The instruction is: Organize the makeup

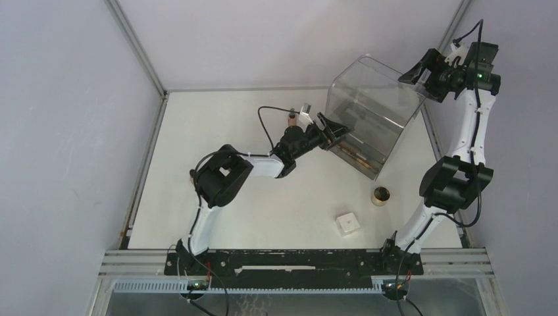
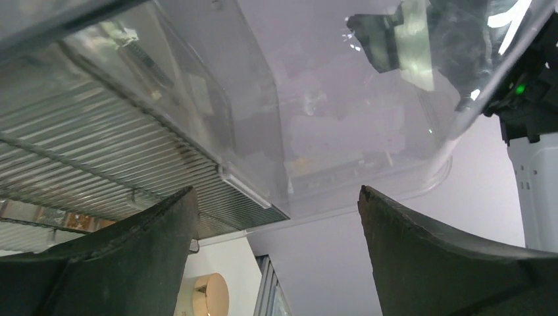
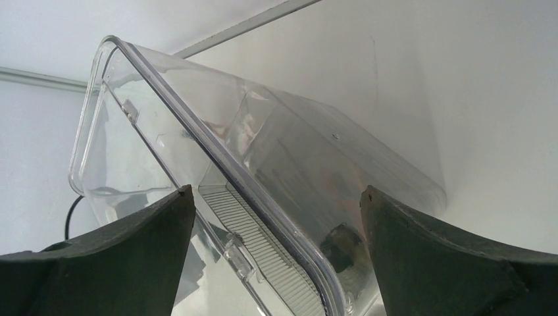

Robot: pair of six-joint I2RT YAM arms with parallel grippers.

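Observation:
A clear acrylic organizer [image 1: 380, 110] stands at the back right of the table, turned diagonally, with items behind its lower wall. My left gripper [image 1: 335, 131] is open at its left side; in the left wrist view its fingers frame the clear wall and ribbed shelves. My right gripper [image 1: 418, 82] is open at the organizer's upper right rim, which runs between its fingers in the right wrist view. Neither gripper visibly holds anything. An item with a peach tone [image 1: 291, 120] is partly hidden behind the left arm.
A gold cup [image 1: 380, 195] and a white cube [image 1: 348, 224] stand at the front right. The table [image 1: 184, 118] is clear at the back left; another small item is mostly hidden behind the left arm's elbow.

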